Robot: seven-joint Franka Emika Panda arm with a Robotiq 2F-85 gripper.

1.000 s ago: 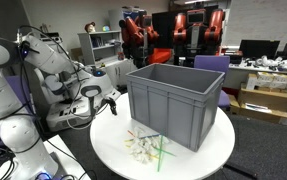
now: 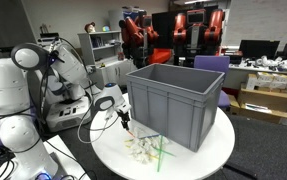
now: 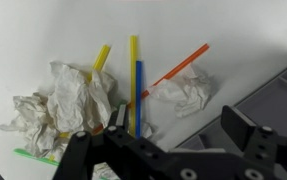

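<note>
My gripper (image 2: 125, 118) hangs above the round white table, left of the grey bin and over the far-left side of the litter. In the wrist view its two dark fingers stand wide apart at the bottom, so the gripper is open, with no thing visibly held. Below lie a yellow straw (image 3: 134, 60), a blue straw (image 3: 139, 95) and an orange-red straw (image 3: 188, 62). Crumpled white paper (image 3: 186, 92) rests by the red one, and more crumpled tissue (image 3: 71, 95) gathers at left. A green straw (image 2: 161, 155) lies at the pile's right.
A tall grey bin (image 2: 168, 118) stands on the table (image 2: 103, 150) behind the litter; its edge (image 3: 275, 108) shows at the wrist view's right. The table's left part is clear. Boxes (image 2: 263, 103) and a purple chair stand beyond.
My gripper has moved to the right and lower, from the table's far left toward the crumpled papers. The litter and bin have not moved.
</note>
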